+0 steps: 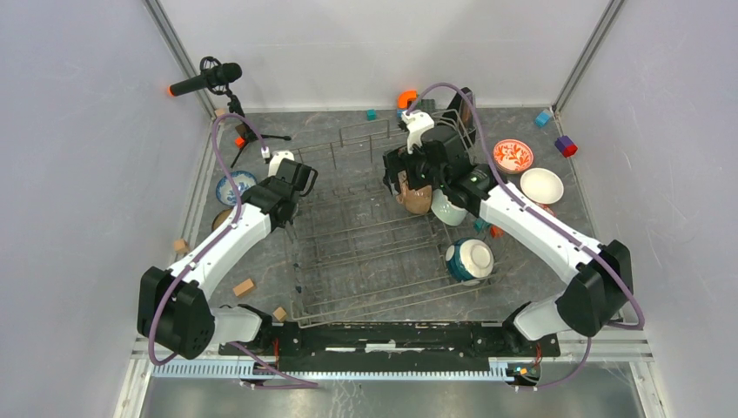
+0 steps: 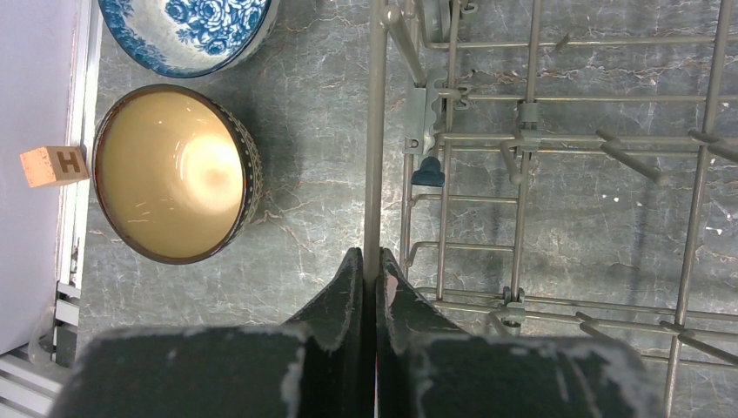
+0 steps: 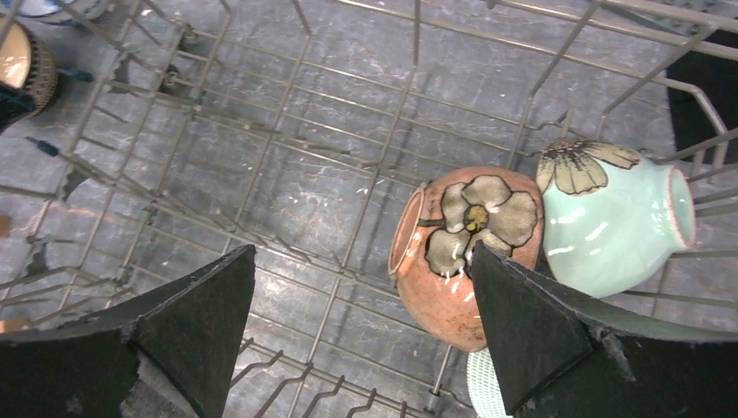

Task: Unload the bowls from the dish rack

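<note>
My left gripper is shut on the rim wire (image 2: 374,131) of the dish rack along its left side. The right gripper stands open above the rack, its fingers wide apart. Beneath and to the right of it in the right wrist view, a brown bowl (image 3: 474,248) with a flower pattern lies tipped on its side in the rack. Against this one rests a pale green bowl (image 3: 616,218), also on its side. A teal bowl with a white base (image 1: 471,259) sits tilted in the rack's front right part.
Left of the rack stand a cream-lined bowl (image 2: 174,174) and a blue-and-white bowl (image 2: 196,30). A red-patterned bowl (image 1: 513,156) and a white dish (image 1: 542,185) lie to the right. The rack's middle is empty. Upright wires surround the bowls.
</note>
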